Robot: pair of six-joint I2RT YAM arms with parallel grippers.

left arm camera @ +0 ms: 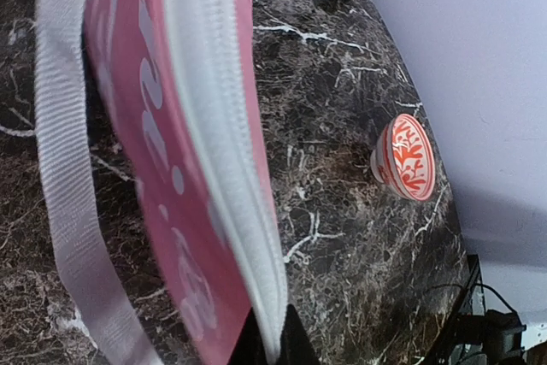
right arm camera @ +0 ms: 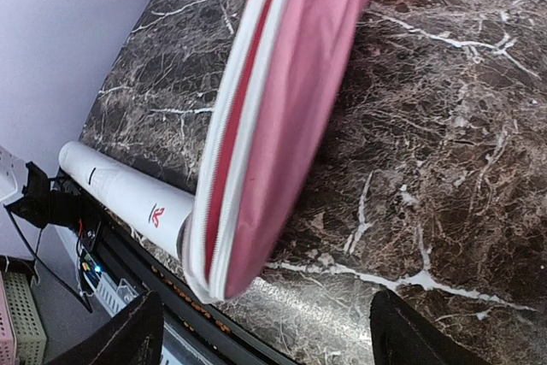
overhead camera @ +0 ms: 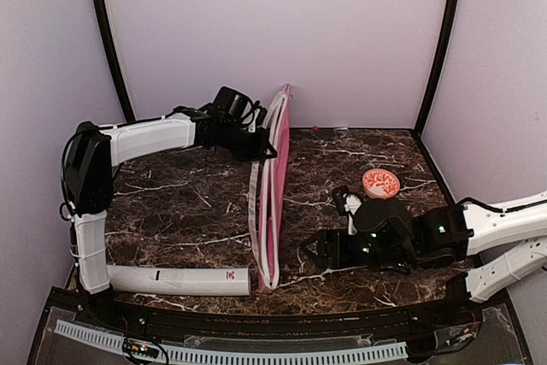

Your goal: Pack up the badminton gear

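The pink badminton bag [overhead camera: 278,168] with a white zipped edge hangs on its side, lifted off the table at least in part. My left gripper [overhead camera: 267,150] is shut on the white edge toward its far end; the left wrist view shows that edge [left arm camera: 231,143] running down between the fingers. A pale strap [left arm camera: 73,185] dangles beside it. My right gripper [overhead camera: 309,250] stands open to the right of the bag's near end, apart from it, with only marbled table between its fingers. The white shuttlecock tube [overhead camera: 179,280] lies at the front left.
A white bowl with an orange pattern [overhead camera: 380,183] stands at the right on the dark marbled table [overhead camera: 184,203]. Pale walls close in the back and sides. Free table lies left of the bag and between bag and bowl.
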